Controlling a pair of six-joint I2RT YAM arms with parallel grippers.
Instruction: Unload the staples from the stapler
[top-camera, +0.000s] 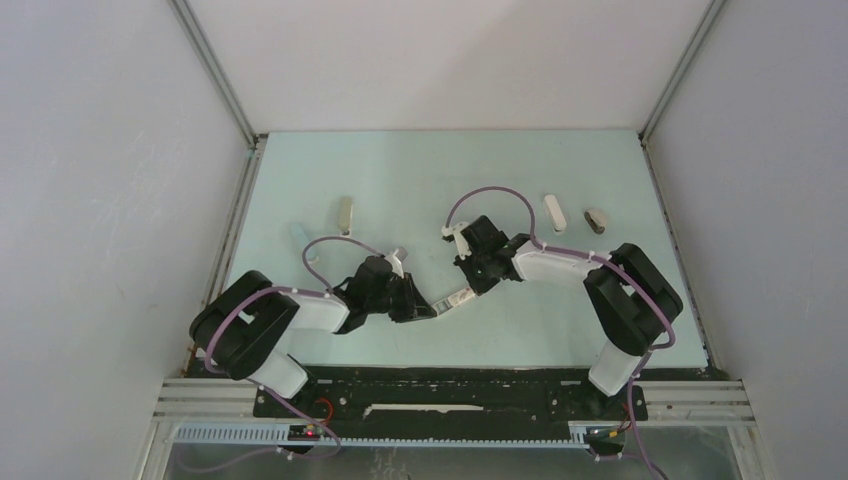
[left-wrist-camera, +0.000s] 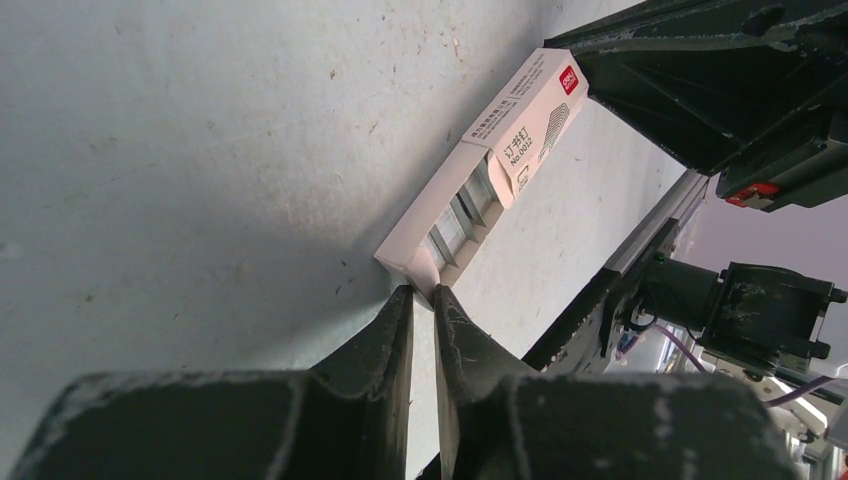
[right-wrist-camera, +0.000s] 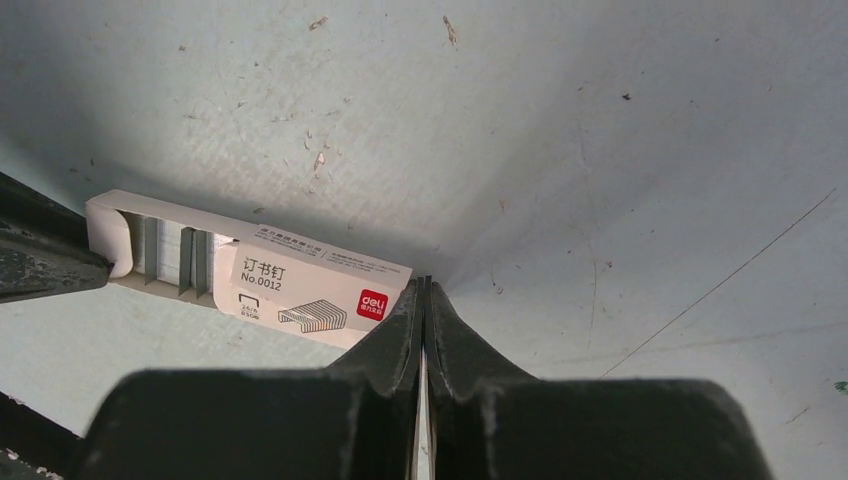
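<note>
A small pale staple box (left-wrist-camera: 520, 130) lies on the table between my two grippers, its sleeve partly slid off the inner tray (left-wrist-camera: 415, 220). Several staple strips (right-wrist-camera: 180, 255) show in the uncovered part of that tray. My left gripper is shut on the end flap of the tray. At the opposite end, my right gripper is shut, its tips against or just beside the sleeve's corner; nothing shows between them. In the top view the box (top-camera: 461, 297) is small, with the left gripper (top-camera: 433, 313) and right gripper (top-camera: 474, 288) at its ends. Which object is the stapler is hard to tell.
At the back right are a white block-like object (top-camera: 555, 213) and a grey-brown item (top-camera: 595, 220). A beige object (top-camera: 345, 215) and a light-blue one (top-camera: 303, 241) sit on the left. The table's back middle is clear.
</note>
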